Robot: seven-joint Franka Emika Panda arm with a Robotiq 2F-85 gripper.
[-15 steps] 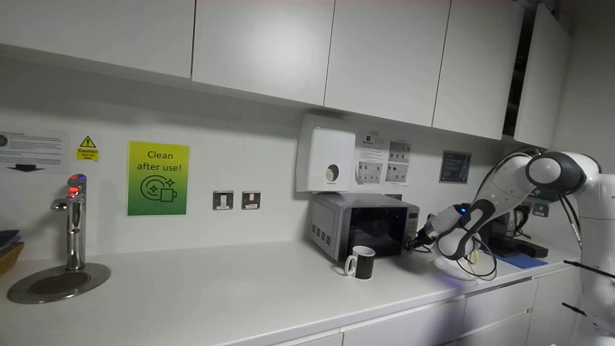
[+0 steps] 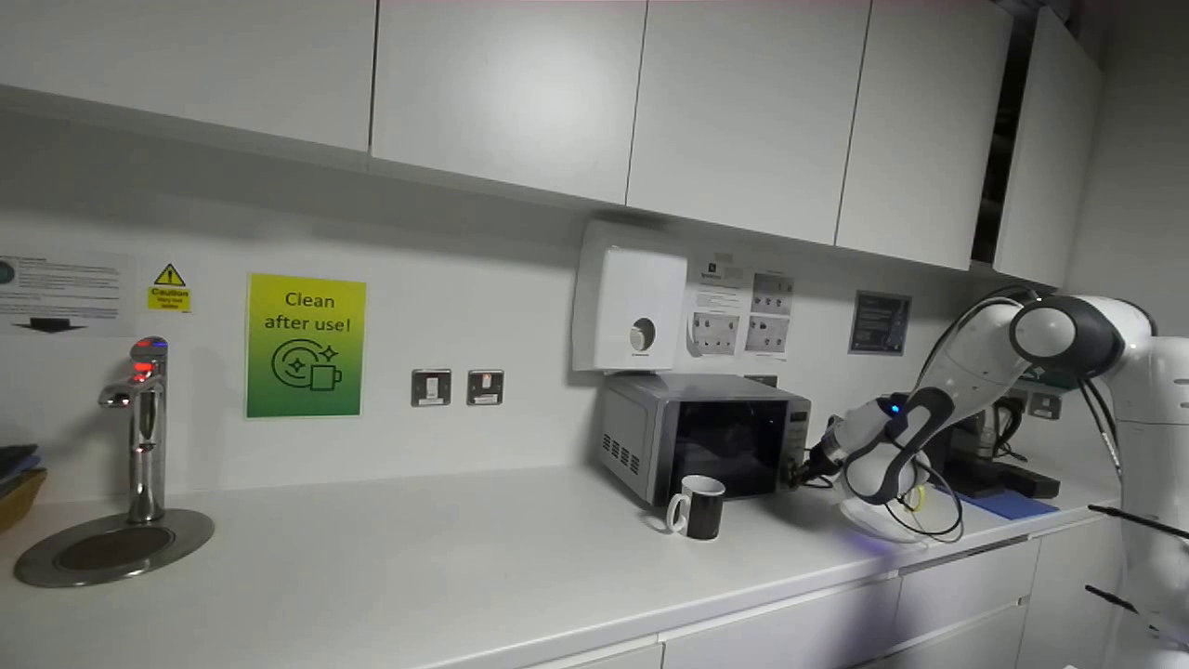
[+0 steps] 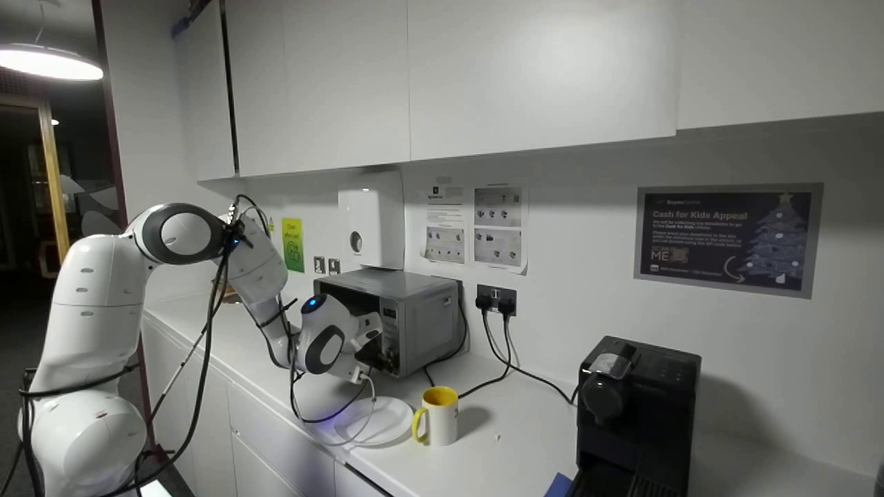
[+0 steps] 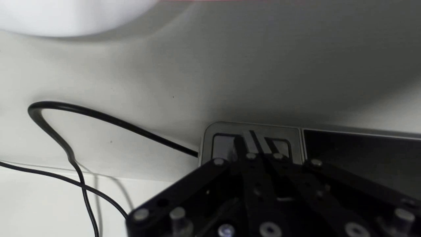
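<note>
A silver microwave (image 2: 713,386) with a dark door stands against the wall, and its door looks shut in the first exterior view. My gripper (image 2: 793,478) is at the lower part of its control panel, on the right of the door. Seen from the wrist, the gripper is shut, its fingertips together over the lower end of the panel (image 4: 225,125), where a wide button shows partly behind them. Nothing shows between the fingers. Whether the tips touch the button I cannot tell.
A black-and-white mug (image 2: 704,517) stands before the microwave. Beneath my arm lies a white plate (image 3: 389,422), with a yellow-lined mug (image 3: 447,420) beside it. Black cables (image 4: 94,113) run on the counter. A coffee machine (image 3: 638,406) stands further along. The counter's left stretch is clear.
My arm and gripper have shifted only very slightly at the microwave's panel. Microwave, mug and plate stay where they were.
</note>
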